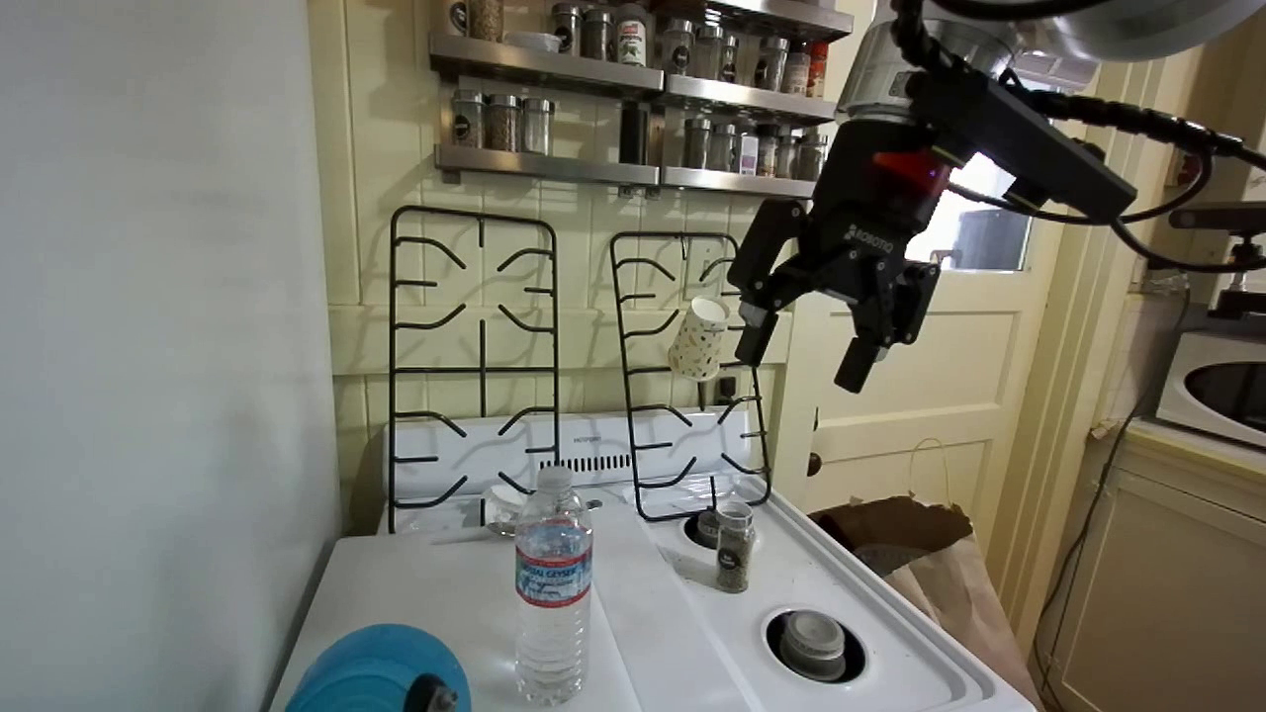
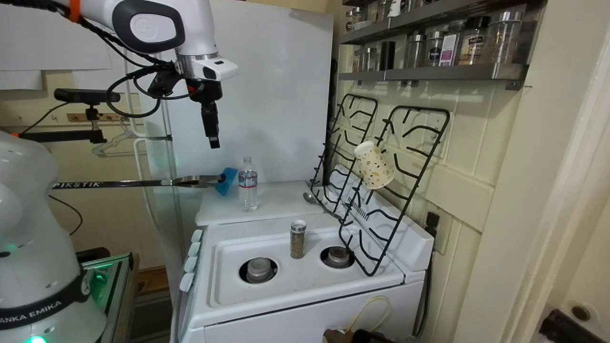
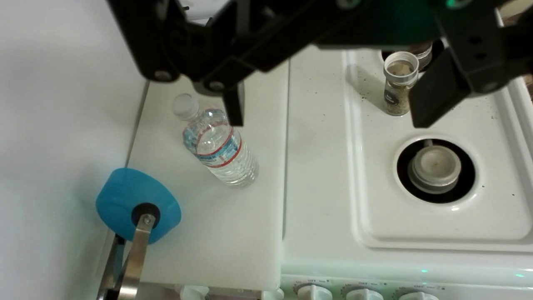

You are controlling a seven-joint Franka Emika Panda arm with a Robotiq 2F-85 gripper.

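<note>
High over the stove, my gripper (image 1: pixel 802 361) hangs open with empty space between its spread fingers. Below it a clear water bottle (image 1: pixel 554 593) with a blue and red label stands upright on the white board (image 2: pixel 280 197) at the stove's left. A glass spice jar (image 2: pixel 297 240) of dried herbs stands upright between the two burners. In the wrist view the bottle (image 3: pixel 220 150) appears beneath the left finger and the jar (image 3: pixel 398 90) beside the right fingertip, both well below. A patterned paper cup (image 2: pixel 374 166) hangs on one of the upright black grates.
A reacher tool holds a blue bowl over the board close to the bottle. Two black grates (image 1: pixel 475 370) lean against the back wall, under spice shelves (image 1: pixel 546 166). An open burner (image 3: pixel 434 170) lies at the front; the stove's middle strip is otherwise clear.
</note>
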